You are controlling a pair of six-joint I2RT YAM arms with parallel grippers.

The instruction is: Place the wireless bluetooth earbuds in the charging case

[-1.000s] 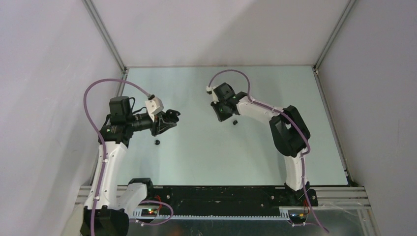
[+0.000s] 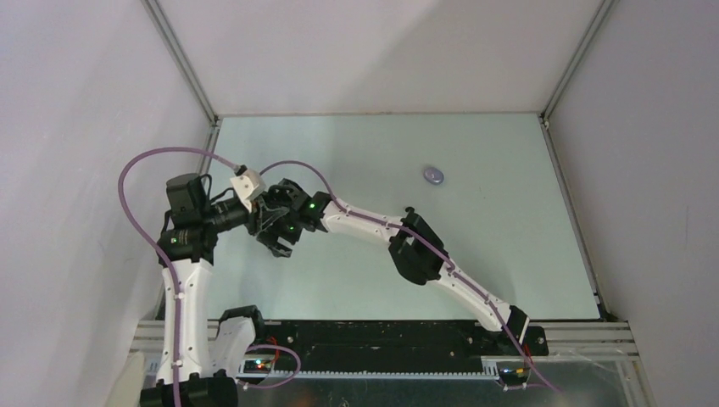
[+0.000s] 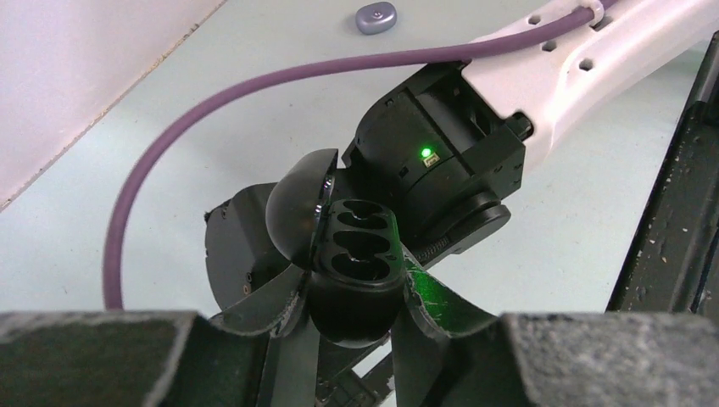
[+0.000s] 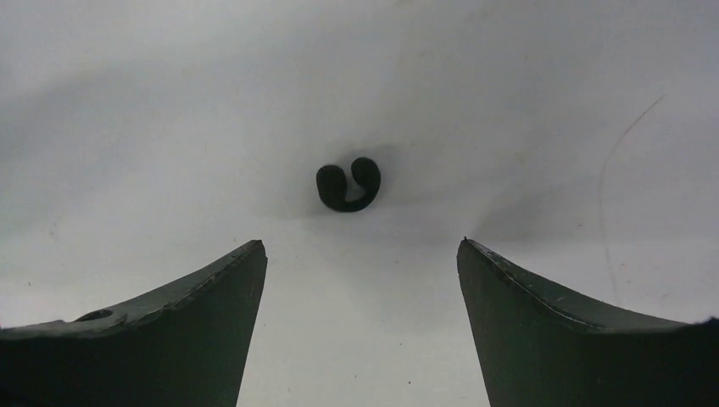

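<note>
The black charging case [image 3: 354, 301] is held upright, lid open with empty-looking cavities, in my left gripper, which is shut on it. My right gripper hangs open just below the left one in the top view, at the table's left. In the right wrist view a black earbud [image 4: 366, 191] lies on the table between and beyond its fingertips. Another small black object [image 2: 409, 209], probably an earbud, lies near the right arm's elbow in the top view.
A grey-lilac oval object [image 2: 433, 175] lies on the right half of the table [image 2: 509, 237]. The left wall is close to the left arm; the back and right of the table are mostly clear.
My right arm has swung left across the table from the middle to under the left gripper. My left gripper has shifted slightly left, still holding the case.
</note>
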